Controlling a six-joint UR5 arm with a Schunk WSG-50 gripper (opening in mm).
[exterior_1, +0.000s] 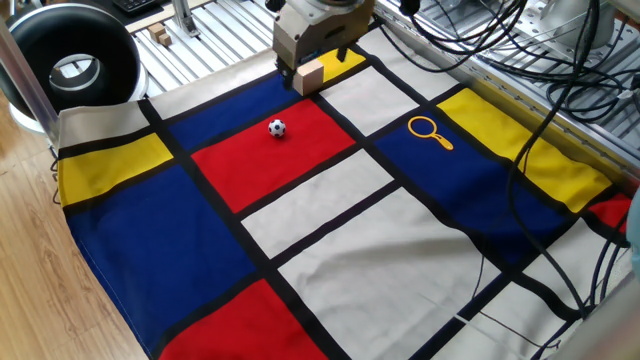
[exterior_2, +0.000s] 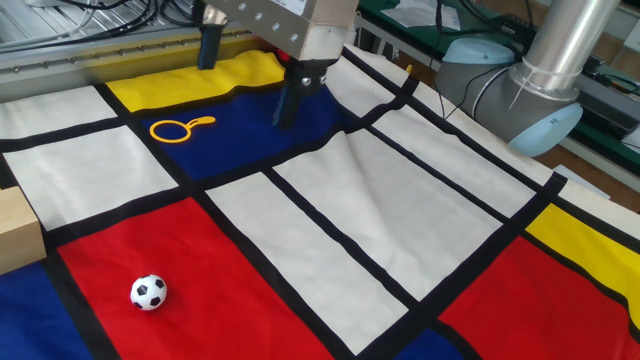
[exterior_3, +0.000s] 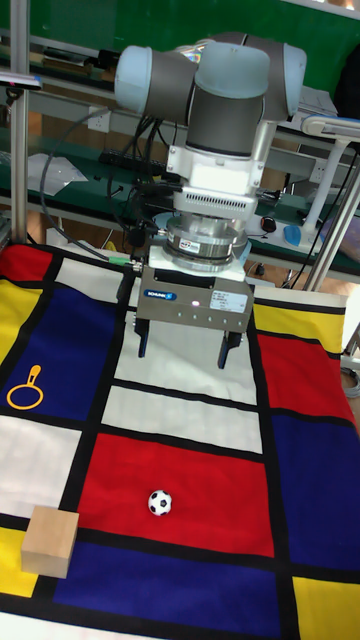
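My gripper (exterior_3: 184, 346) is open, with its two dark fingers wide apart and only cloth visible between them in exterior view 3. A light wooden block (exterior_3: 49, 541) rests on the cloth, well clear of the fingers there. In exterior view 1 the block (exterior_1: 309, 77) appears just below the gripper (exterior_1: 315, 64); in exterior view 2 it is cut off at the left edge. A small black-and-white soccer ball (exterior_2: 149, 292) sits on the red patch. An orange ring with a handle (exterior_1: 430, 132), like a magnifying glass, lies on the blue patch.
The coloured patchwork cloth (exterior_1: 340, 290) covers the table and is slightly wrinkled. Black cables (exterior_1: 518, 150) hang at the right in exterior view 1. A metal rail (exterior_2: 60, 78) borders the cloth. The large white patches are free of objects.
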